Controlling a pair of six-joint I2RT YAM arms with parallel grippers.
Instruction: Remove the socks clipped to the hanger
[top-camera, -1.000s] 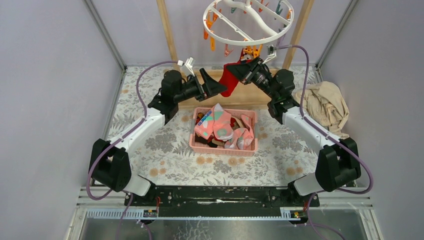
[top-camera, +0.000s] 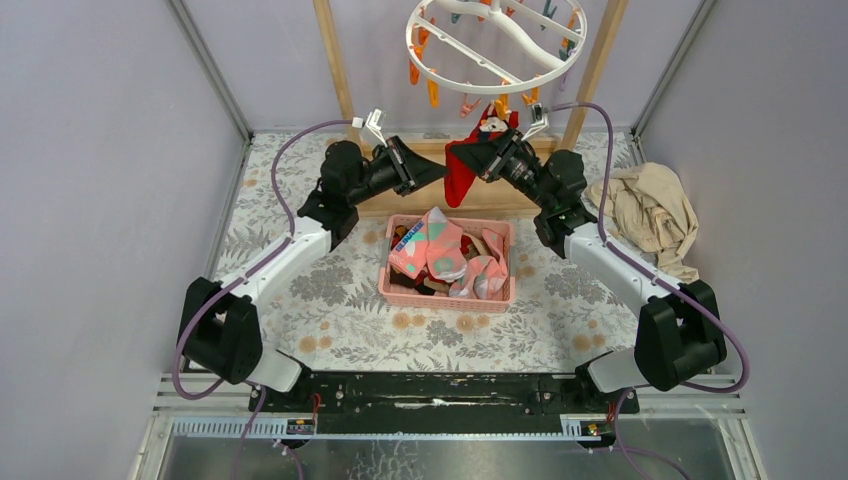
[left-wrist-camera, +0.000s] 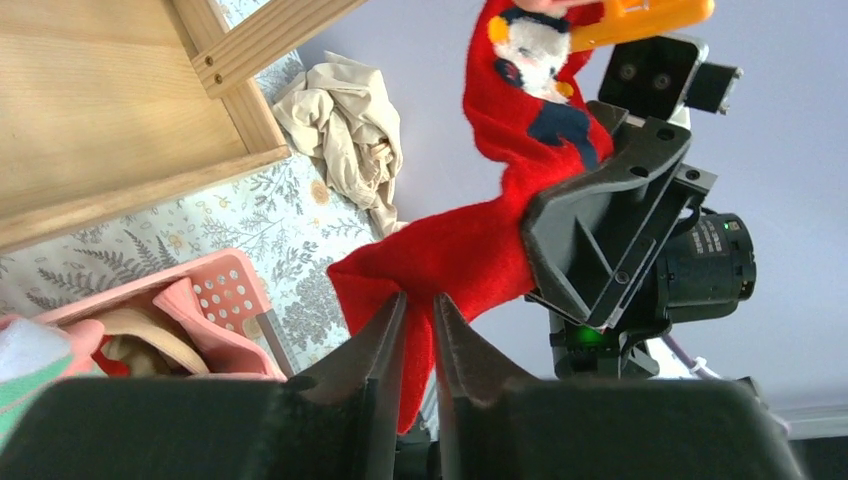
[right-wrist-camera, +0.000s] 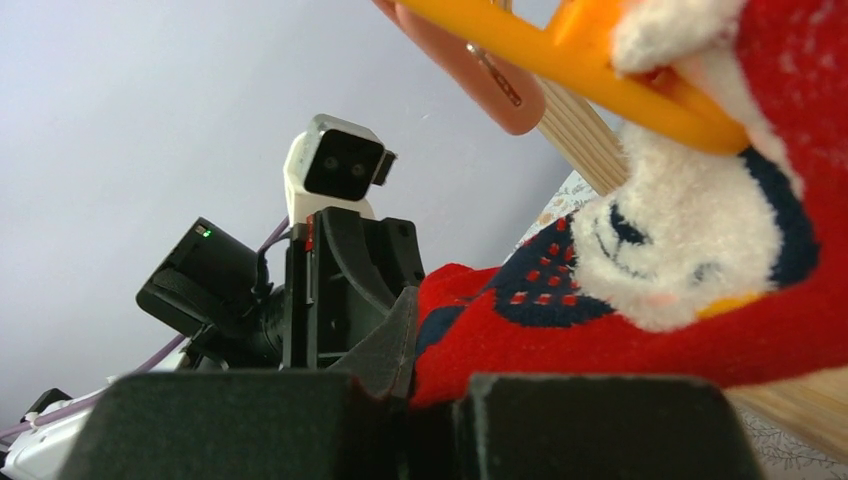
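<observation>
A red sock (top-camera: 460, 178) with a white cartoon face hangs below the white ring hanger (top-camera: 450, 80), at an orange clip (right-wrist-camera: 700, 120). My right gripper (top-camera: 463, 152) is shut on the sock, seen from the side in the left wrist view. My left gripper (top-camera: 436, 170) is beside the sock's lower end; in the left wrist view its fingertips are close together at the sock's hanging tip (left-wrist-camera: 365, 285), and whether they grip it is unclear.
A pink basket (top-camera: 445, 305) of socks sits below on the floral surface, in front of a wooden frame (top-camera: 380, 205). A beige cloth (top-camera: 645, 215) lies at the right; coloured clips hang round the ring.
My right gripper has moved down and left with the sock, which now hangs lower. My left gripper's fingers, spread earlier, have drawn closer together beside the sock.
</observation>
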